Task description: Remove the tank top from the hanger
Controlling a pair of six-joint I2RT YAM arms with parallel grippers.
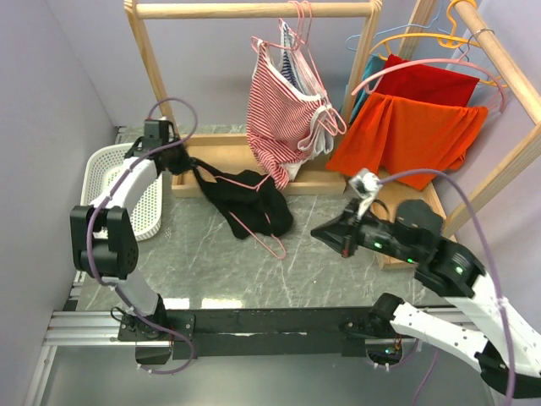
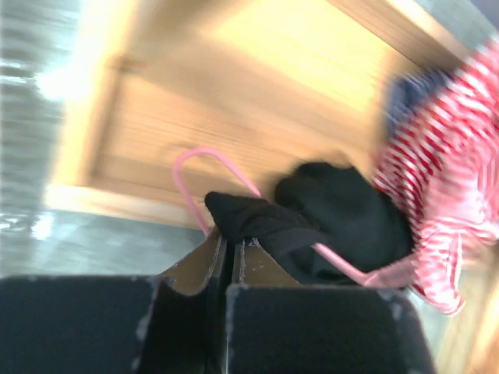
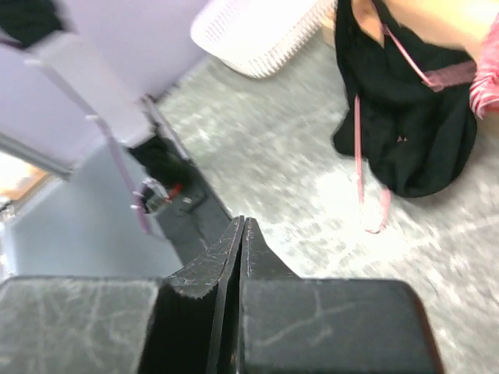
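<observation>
The black tank top [image 1: 245, 203] lies on the marble surface against the wooden shelf, with a pink hanger [image 1: 275, 249] still tangled in it; one strap stretches left to my left gripper [image 1: 188, 161]. In the left wrist view that gripper is shut on black fabric, with pink hanger loops close by. My right gripper [image 1: 330, 235] is to the right, apart from the cloth. In the right wrist view its fingertips [image 3: 245, 222] are shut with nothing visible between them, below and left of the tank top [image 3: 401, 132].
A white basket [image 1: 148, 203] stands behind the left arm. Red-striped clothes [image 1: 275, 118] hang on the rack [image 1: 245, 10] behind the black cloth; orange and red cloths [image 1: 414, 139] hang at right. The marble in front is clear.
</observation>
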